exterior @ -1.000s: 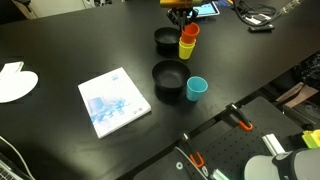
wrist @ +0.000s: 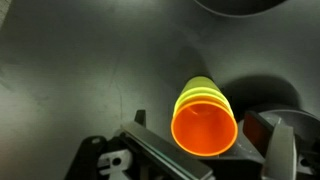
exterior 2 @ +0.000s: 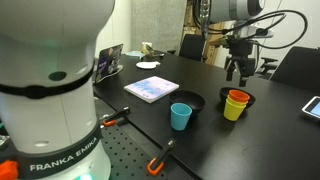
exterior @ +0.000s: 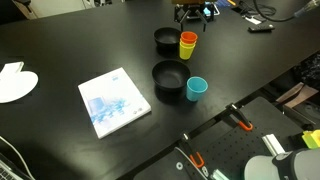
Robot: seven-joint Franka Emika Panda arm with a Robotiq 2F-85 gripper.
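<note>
An orange cup sits nested in the top of yellow cups, seen upright in exterior view 2 on the dark table. My gripper is open just above this stack. In the wrist view its two fingers stand on either side of the orange cup, with gaps between them and its rim. In exterior view 1 the gripper appears near the top edge, clear of the orange cup. How many yellow cups are nested is hard to tell.
One black bowl stands right beside the stack, another black bowl nearer the teal cup. A white-covered book and a white plate lie to the left. Between them the table is bare.
The orange cup has come down slightly onto the yellow cups and is now let go. My gripper has opened and risen away from it.
</note>
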